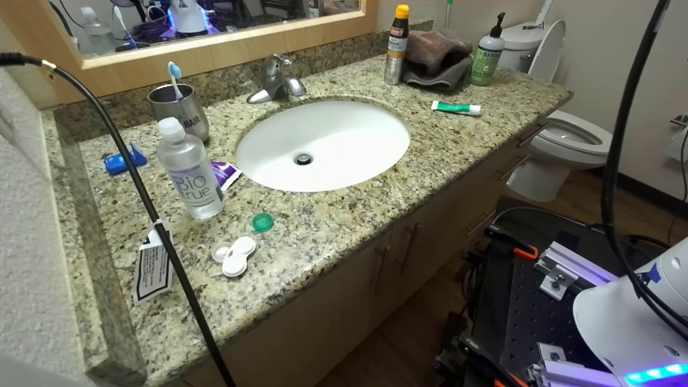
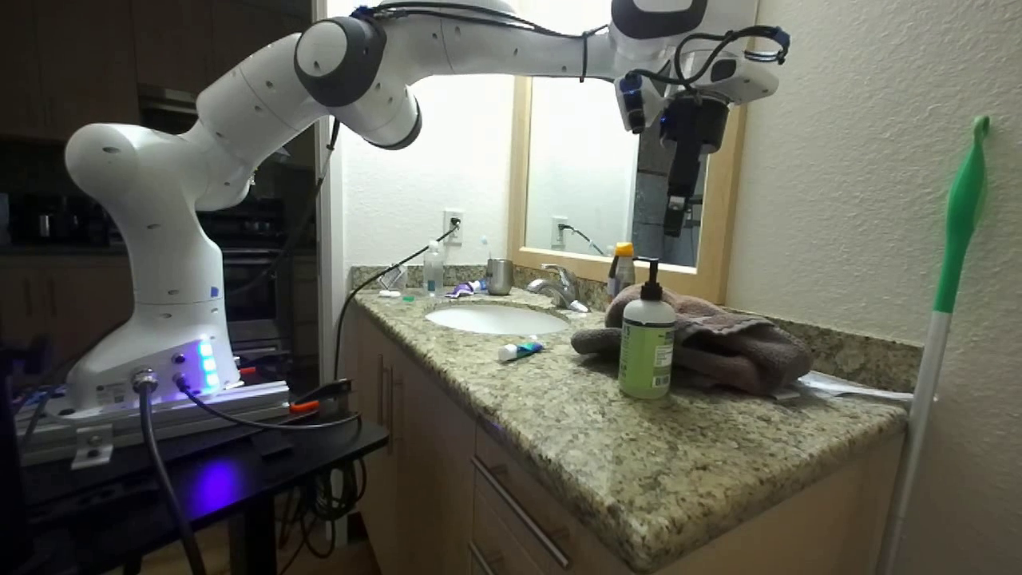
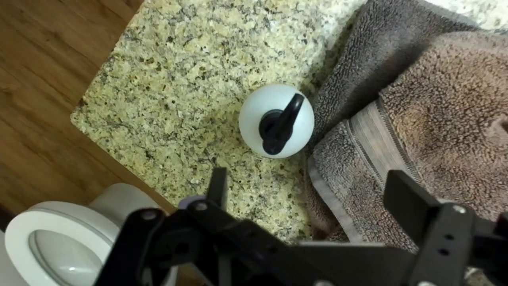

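Observation:
My gripper is open, its two black fingers wide apart with nothing between them. In exterior view 2 the gripper (image 2: 675, 219) hangs high over the far side of the counter, pointing down, well above everything there. A green soap bottle (image 2: 648, 346) with a black pump stands upright on the counter. From above, in the wrist view, the bottle's white top (image 3: 252, 116) and dark pump nozzle (image 3: 290, 114) lie ahead of the fingertips. Touching or close beside it is a crumpled brown-grey towel (image 3: 447, 100), partly beneath the right finger.
A yellow-capped can (image 1: 396, 48) stands by the towel, and a toothpaste tube (image 1: 456, 108) lies near the sink (image 1: 361, 142). Faucet (image 1: 277, 80), steel cup (image 1: 187, 113), clear bottle (image 1: 191, 174) and lens case (image 1: 236, 256) are farther off. Bare counter (image 2: 536, 422) extends in front of the soap.

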